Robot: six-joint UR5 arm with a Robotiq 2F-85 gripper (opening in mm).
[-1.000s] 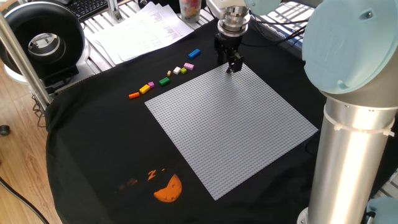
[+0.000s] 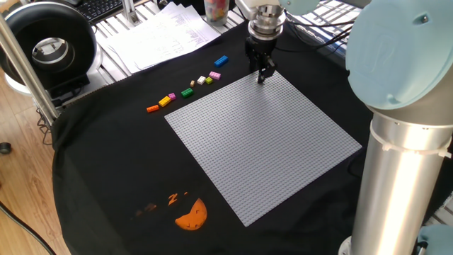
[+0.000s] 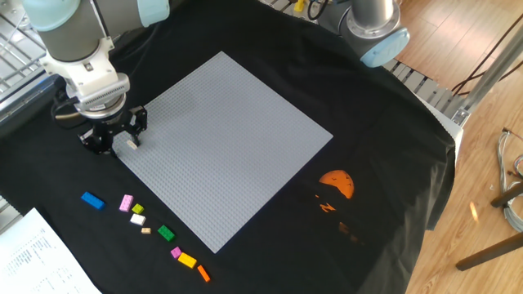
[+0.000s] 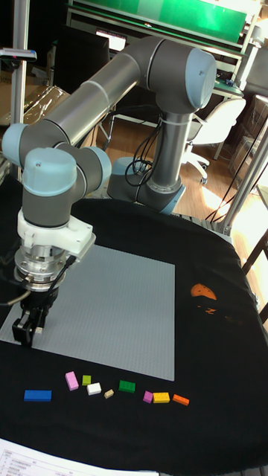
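My gripper [image 3: 119, 140] is low over the corner of the grey baseplate [image 3: 221, 147]. Its two dark fingers appear spread apart in exterior view 2, so it looks open. A small tan brick [image 3: 132, 144] shows at the plate's corner, close by one fingertip; whether they touch is unclear. The same brick [image 4: 39, 330] peeks out beside the fingers in exterior view 3. In exterior view 1 the gripper [image 2: 262, 76] covers much of that corner.
Loose bricks line the black cloth beside the plate: blue [image 3: 93, 200], pink [image 3: 126, 202], white [image 3: 138, 220], green [image 3: 166, 233], yellow [image 3: 187, 260], orange [image 3: 203, 273] and several smaller ones. Papers [image 2: 159, 35] lie behind them. Most of the baseplate is bare.
The gripper has shifted very slightly at the plate's corner, with its fingertips a little changed in outline. The loose bricks and the baseplate look the same.
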